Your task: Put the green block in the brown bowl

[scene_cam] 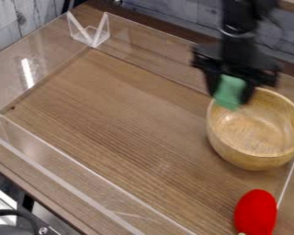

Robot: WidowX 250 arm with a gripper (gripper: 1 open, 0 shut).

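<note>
The green block (230, 93) shows between the fingers of my dark gripper (228, 81), which is shut on it. Block and gripper are blurred. In this view they overlap the upper left rim of the brown bowl (257, 145), and the block appears to be raised above it. No other block shows in the visible part of the bowl, which stands at the right of the table. Part of its far rim is hidden behind the gripper.
A red egg-shaped object (255, 213) lies at the lower right, in front of the bowl. A clear bracket (89, 31) stands at the back left. The wooden table (113, 119) is bare across its middle and left.
</note>
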